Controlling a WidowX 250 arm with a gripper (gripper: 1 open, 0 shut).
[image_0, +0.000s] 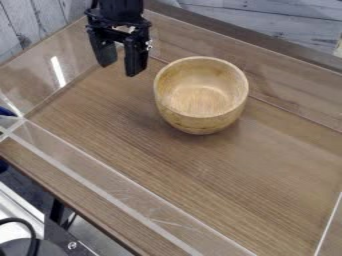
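Note:
The black arm's gripper (119, 55) hangs at the top left over the wooden table, its two dark fingers apart, open, with nothing clearly between them. A round pale wooden bowl (201, 118) sits right of centre, to the right of and lower than the gripper, apart from it. The bowl looks empty.
The table (201, 190) is clear in front and to the right. Its edge runs along the lower left, with dark cables beyond it. A light wall stands at the back.

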